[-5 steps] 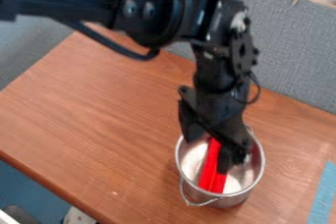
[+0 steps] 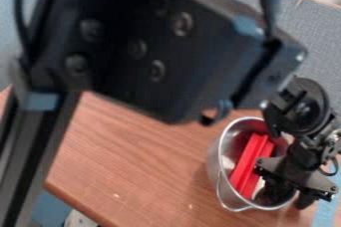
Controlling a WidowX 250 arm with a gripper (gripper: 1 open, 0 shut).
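A metal bucket [image 2: 232,191] with a white inside stands at the lower right, holding long red objects [image 2: 248,163]. My black gripper [image 2: 288,181] is at the bucket's right side, partly over and inside its rim. Its fingertips are dark and crowded against the bucket, so whether they are open or shut, or on anything, is unclear. A large part of my arm fills the upper left of the view and hides much of the table.
The wooden table [image 2: 134,171] is bare left of the bucket. A grey padded wall [image 2: 313,42] runs along the back. A blue strip shows at the far right beside the bucket.
The arm's upper part has swung down and toward the viewer, now covering the upper left. The gripper has shifted right, and the bucket appears slightly further right with it.
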